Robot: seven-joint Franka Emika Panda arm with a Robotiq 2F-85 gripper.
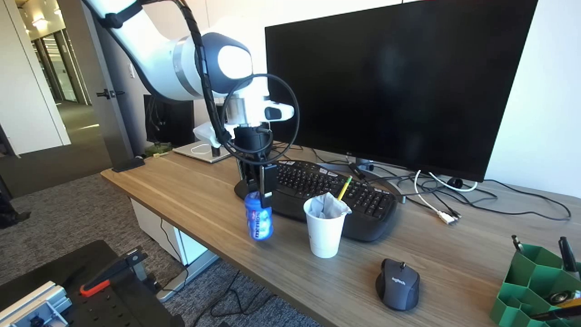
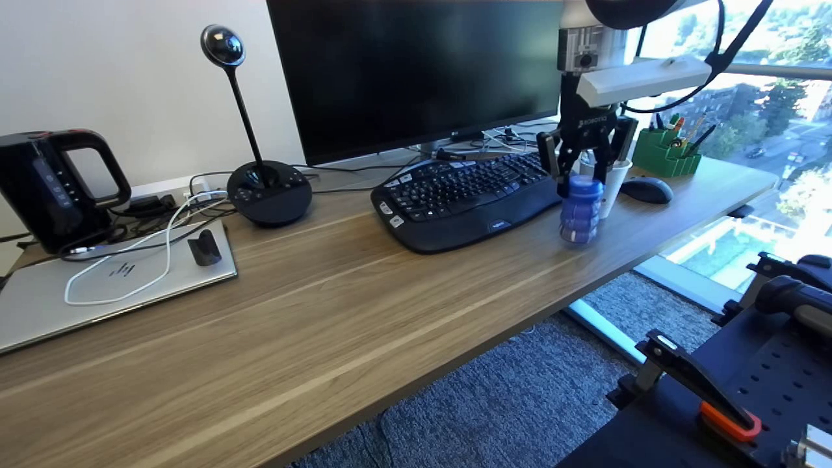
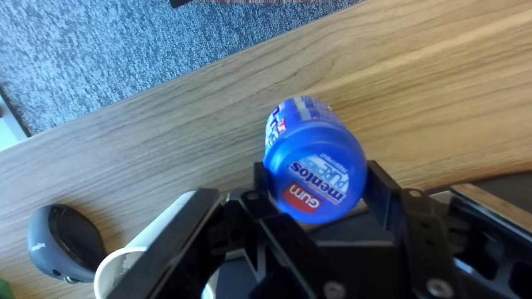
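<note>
A blue Mentos gum bottle point(image 1: 258, 220) is held upright near the desk's front edge, left of the white paper cup point(image 1: 324, 231). Its lid point(image 3: 319, 174) faces the wrist camera, with a black finger on either side. My gripper point(image 1: 259, 197) points down and is shut on the bottle's top. From the second exterior view the bottle point(image 2: 581, 210) hangs at or just above the wood; whether its base touches cannot be told. A yellow pencil point(image 1: 344, 188) and a crumpled grey wrapper stick out of the cup.
Behind the bottle lies a black keyboard point(image 1: 348, 201), with a large monitor point(image 1: 392, 87) beyond. A mouse point(image 1: 398, 284) and a green pen holder point(image 1: 536, 283) stand to the right. Bare desk point(image 2: 327, 312) stretches left towards a laptop point(image 2: 117, 281).
</note>
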